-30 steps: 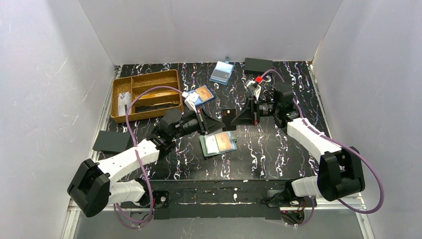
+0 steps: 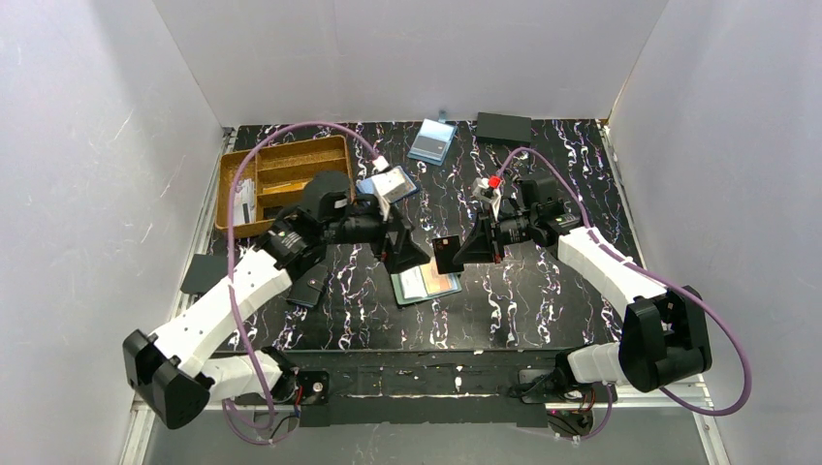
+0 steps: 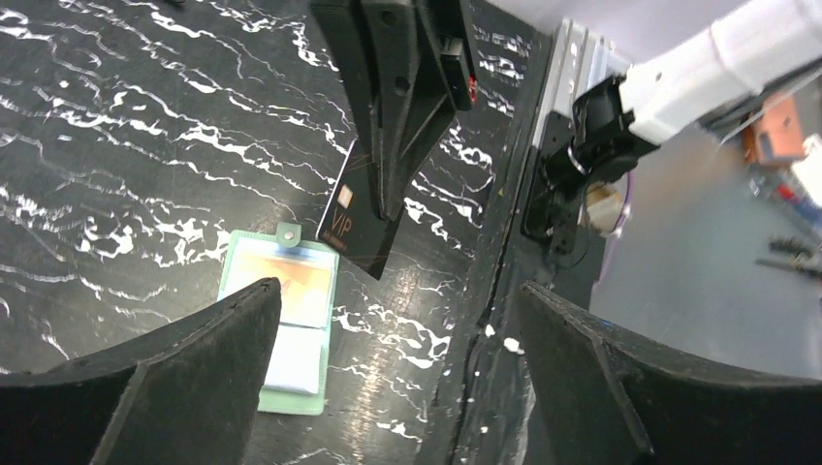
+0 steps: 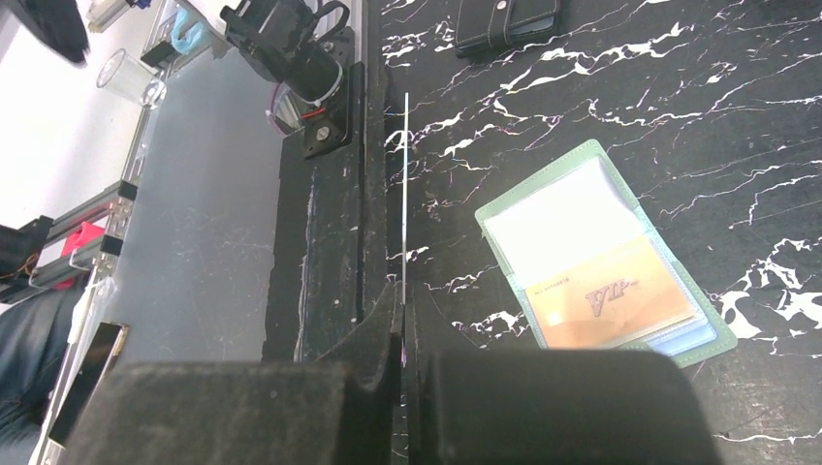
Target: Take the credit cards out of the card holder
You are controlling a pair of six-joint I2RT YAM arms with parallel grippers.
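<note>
My right gripper (image 2: 472,254) is shut on a black VIP card (image 2: 446,253), held upright above the table; in the right wrist view the card (image 4: 405,194) shows edge-on. My left gripper (image 2: 412,254) is open, left of the card; in the left wrist view its fingers (image 3: 184,378) frame the card (image 3: 349,228) beyond them. Below lies a green card holder (image 2: 407,295) with white and orange cards in it (image 4: 609,296).
A wooden organiser tray (image 2: 283,155) stands at the back left. Light-blue holders (image 2: 429,147) and a dark box (image 2: 504,126) are at the back. A dark wallet (image 4: 509,24) lies on the left. Table space at the right is clear.
My left gripper has risen and turned, with its arm drawn back a little from the card. My right gripper has shifted slightly toward the front with the card since a second ago.
</note>
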